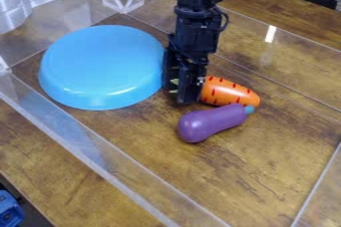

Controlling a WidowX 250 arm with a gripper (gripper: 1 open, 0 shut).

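Note:
The black gripper reaches down beside the right rim of an upturned blue bowl or plate, at the green top of an orange toy carrot. Its fingertips are dark and partly hide the green, so whether they are closed on it cannot be told. A purple toy eggplant lies just in front of the carrot.
A wooden surface with clear plastic walls along the left and right surrounds the toys. Free room lies at the front and the back right. A small blue object sits outside the wall at bottom left.

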